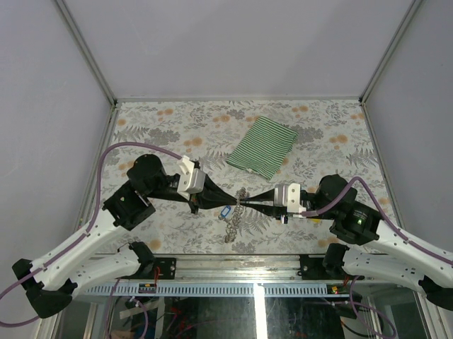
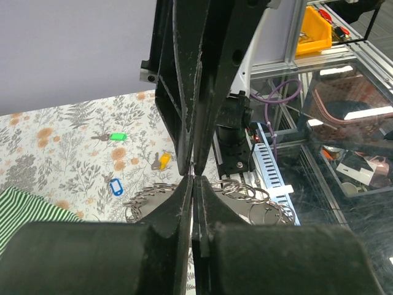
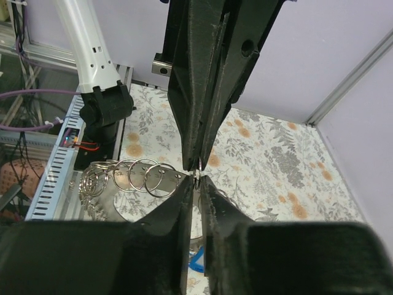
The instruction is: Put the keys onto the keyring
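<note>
A bunched chain of metal rings, the keyring (image 1: 233, 226), hangs between my grippers at mid-table; in both wrist views its loops (image 3: 147, 178) dangle around the fingertips. My left gripper (image 1: 234, 200) is shut on the top of it, tips meeting my right gripper's. My right gripper (image 1: 242, 202) has its fingers slightly parted around that same point. Keys with coloured heads lie on the table in the left wrist view: green (image 2: 118, 136), yellow (image 2: 164, 160), blue (image 2: 116, 186).
A green striped cloth (image 1: 262, 147) lies behind the grippers. A yellow bin (image 2: 313, 31) stands beyond the frame rail. The back of the patterned table is clear except for the green striped cloth.
</note>
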